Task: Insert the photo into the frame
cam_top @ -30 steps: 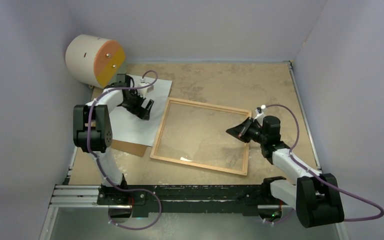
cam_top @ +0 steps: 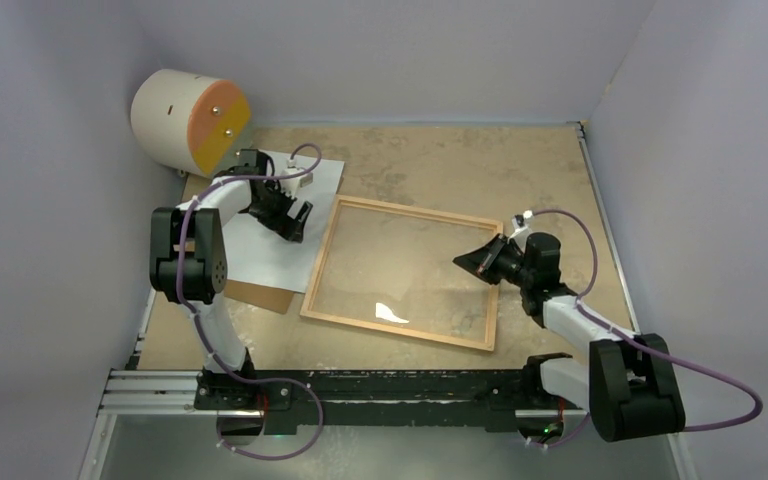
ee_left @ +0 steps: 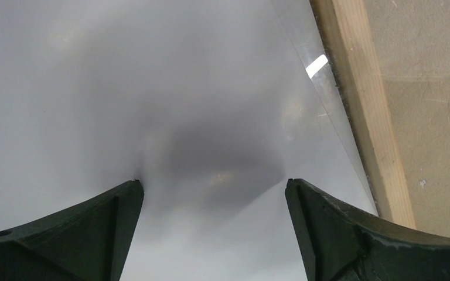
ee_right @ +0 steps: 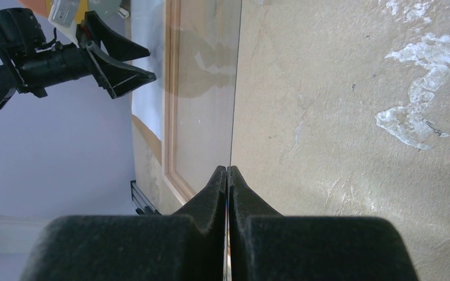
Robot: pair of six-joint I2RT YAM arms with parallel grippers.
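Observation:
The wooden frame (cam_top: 397,324) lies flat and slightly turned in the middle of the table. A clear sheet (ee_right: 202,117) spans from its left side to the right gripper, and its thin edge runs to my fingertips in the right wrist view. My right gripper (cam_top: 468,264) is shut on that edge, above the frame's right part. To the left of the frame lies a plain white sheet (cam_top: 260,258), perhaps the photo face down; no picture shows. Over it, my left gripper stands open with nothing between its fingers.
Brown board (cam_top: 262,296) peeks out from under the white sheet. A white cylinder with an orange and yellow end (cam_top: 185,118) stands at the back left. Behind the frame the table (cam_top: 440,160) is bare, and grey walls close in the sides.
The left gripper has shifted slightly right over the white sheet. A bright reflection near the frame's front edge has grown and moved right. My right gripper has barely moved.

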